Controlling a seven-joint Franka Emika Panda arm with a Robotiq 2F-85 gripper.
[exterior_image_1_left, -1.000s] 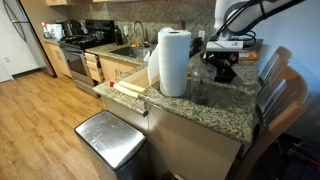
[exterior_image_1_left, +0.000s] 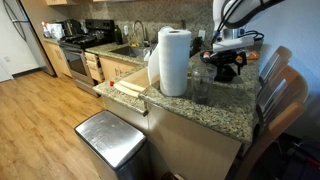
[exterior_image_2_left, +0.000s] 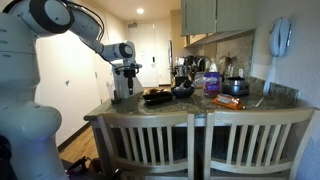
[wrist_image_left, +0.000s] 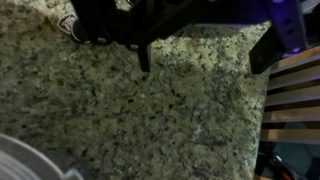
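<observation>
My gripper hangs over the speckled granite counter (wrist_image_left: 195, 115), its two dark fingers (wrist_image_left: 144, 58) spread wide with only bare stone visible between them. Seen from the first exterior view, the gripper (exterior_image_1_left: 230, 58) is above the far part of the counter, beyond a clear pitcher (exterior_image_1_left: 201, 86). In the second exterior view the gripper (exterior_image_2_left: 131, 76) points down at the left end of the counter. A curved clear rim (wrist_image_left: 28, 160), probably the pitcher's, shows at the lower left of the wrist view.
A paper towel roll (exterior_image_1_left: 174, 62) stands beside the pitcher. A black pan (exterior_image_2_left: 158, 97), a purple container (exterior_image_2_left: 211, 82) and an orange packet (exterior_image_2_left: 228, 100) occupy the counter. Wooden chairs (exterior_image_1_left: 285, 98) line its side. A trash can (exterior_image_1_left: 111, 137) stands on the floor.
The arm and gripper have shifted slightly and the gripper has turned in the first exterior view. The pitcher and paper towel roll have stayed in place.
</observation>
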